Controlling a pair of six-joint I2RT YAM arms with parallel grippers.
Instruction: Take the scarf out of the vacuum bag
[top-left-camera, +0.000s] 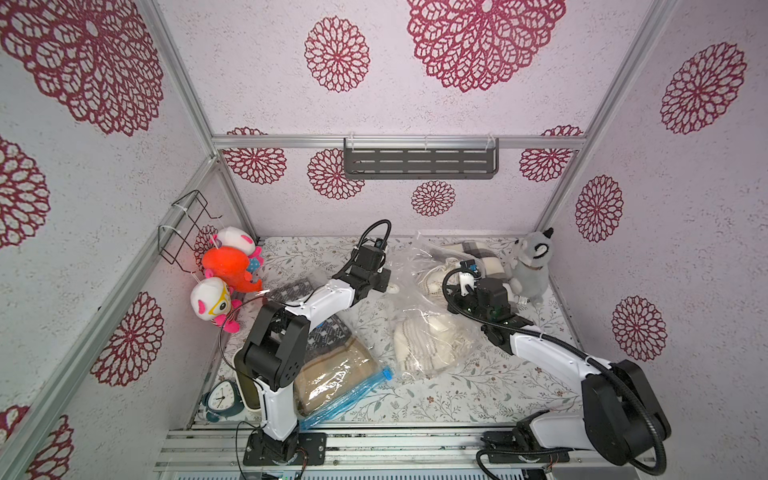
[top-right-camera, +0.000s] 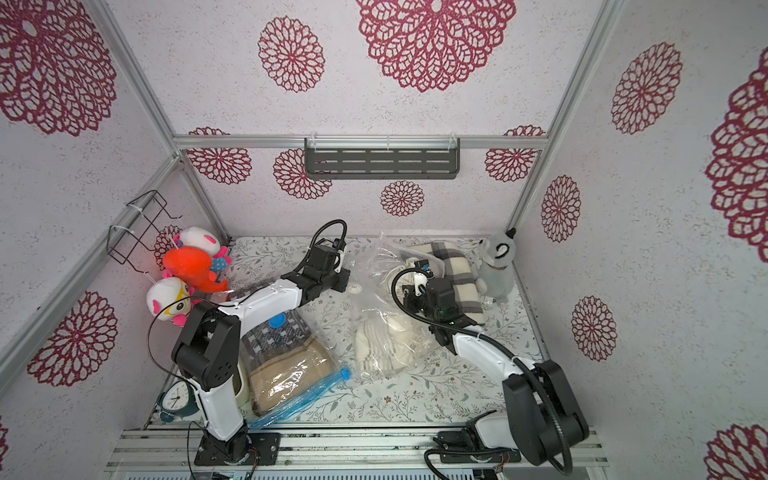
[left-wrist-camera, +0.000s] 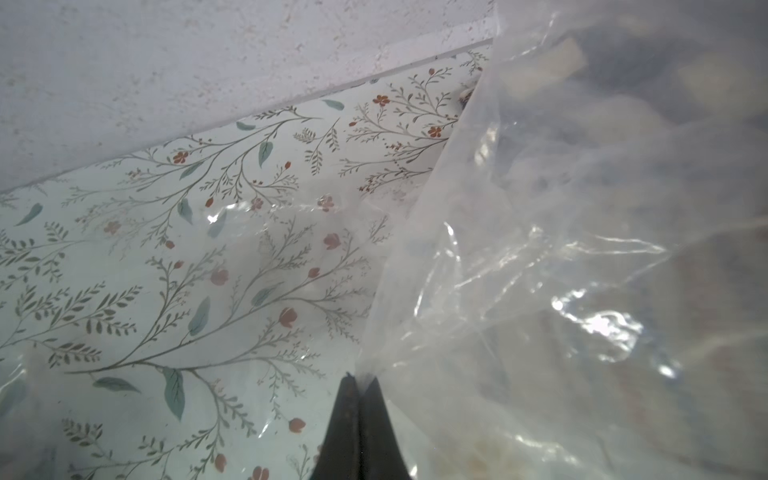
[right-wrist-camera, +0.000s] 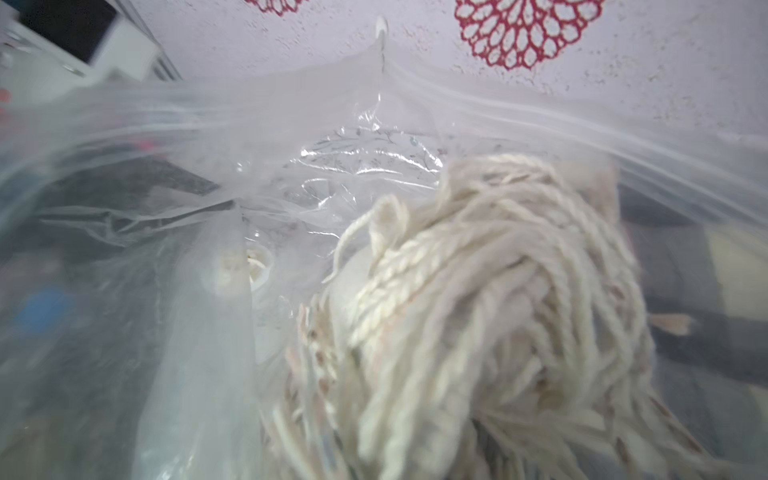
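Observation:
The clear vacuum bag (top-left-camera: 416, 352) stands crumpled at the table's middle right, with the cream scarf (right-wrist-camera: 496, 264) inside near its opening, its fringe bunched in the right wrist view. My left gripper is shut at the bag's left edge, with thin plastic at its tips. My right gripper (top-right-camera: 412, 296) is over the scarf at the bag's upper part; its fingers are hidden in the right wrist view, so what it grips is unclear.
A second bag with folded fabric (top-left-camera: 336, 372) lies front left. Plush toys (top-left-camera: 228, 268) sit at left, a grey plush (top-left-camera: 529, 272) at back right, a plaid cloth (top-right-camera: 456, 280) behind the bag, a clock (top-left-camera: 224, 397) front left.

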